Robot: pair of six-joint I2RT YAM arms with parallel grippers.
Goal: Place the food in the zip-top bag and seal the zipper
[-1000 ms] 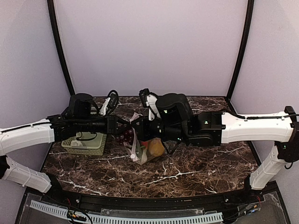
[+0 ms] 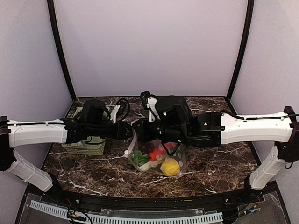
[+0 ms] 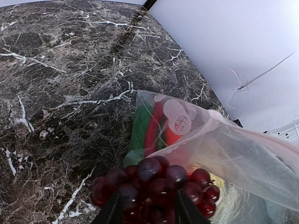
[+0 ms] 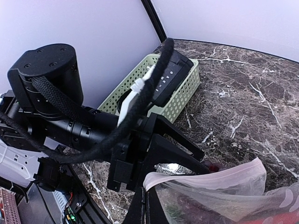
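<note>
The clear zip top bag (image 2: 159, 163) stands mid-table, holding green, red and yellow food (image 2: 170, 166). My left gripper (image 2: 126, 130) is at the bag's mouth, shut on a bunch of red grapes (image 3: 161, 191), which fills the lower part of the left wrist view beside the bag's plastic. My right gripper is shut on the pale top edge of the bag (image 4: 210, 177), above the food. Both fingertip areas are partly hidden in the top view.
A pale green basket (image 2: 84, 148) stands at the left, partly behind my left arm. The dark marble table (image 2: 215, 172) is clear on the right and along the front. Walls surround the back and sides.
My left arm has shifted toward the bag, and the grapes are now less visible from above. The bag has spread toward the front, showing more of the food inside.
</note>
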